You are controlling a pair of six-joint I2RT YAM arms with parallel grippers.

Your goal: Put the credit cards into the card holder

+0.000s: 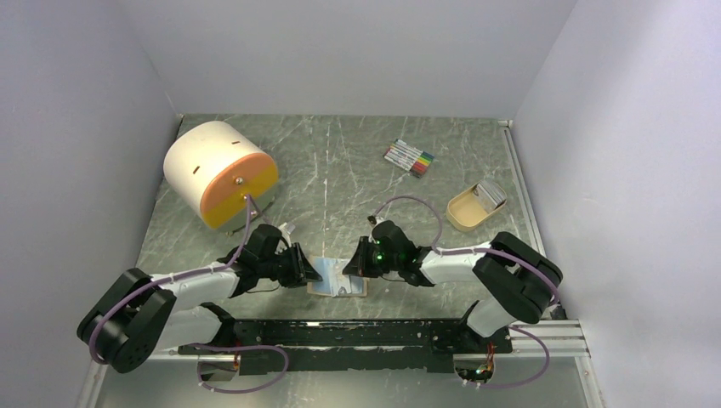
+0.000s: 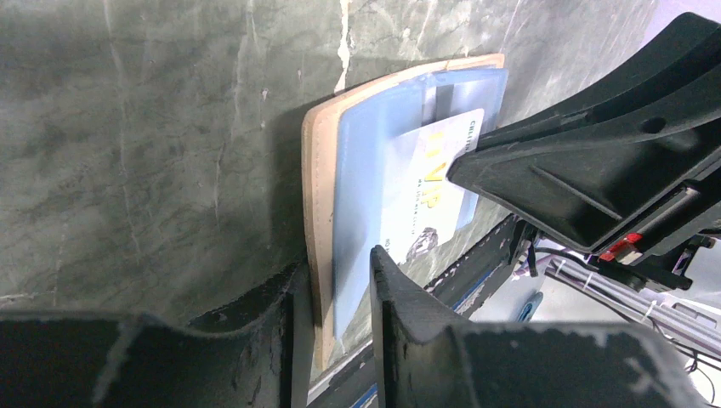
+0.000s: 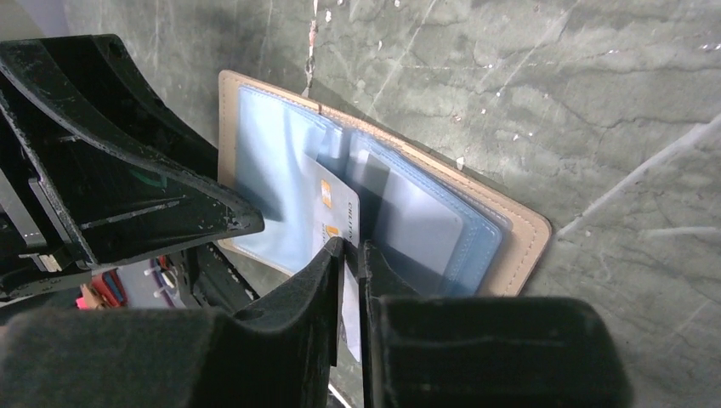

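Note:
The card holder [image 1: 320, 291] lies unfolded on the table at front centre, tan outside with pale blue pockets. A white card stands tilted near its spine; its printed face [image 2: 425, 183] shows in the left wrist view. My right gripper is over the holder, fingers close together with the card's edge running between them; whether they press on it is unclear. Another pale card [image 3: 417, 217] sits in the holder's clear pocket. At the holder's left edge my left gripper is open, its fingers on either side of the cover.
At the right of the table stands a tan box [image 1: 463, 211] with several cards [image 1: 491, 195] in it. Coloured markers [image 1: 408, 158] lie at the back, and a cream and orange drum [image 1: 221, 174] stands back left. The middle of the table is clear.

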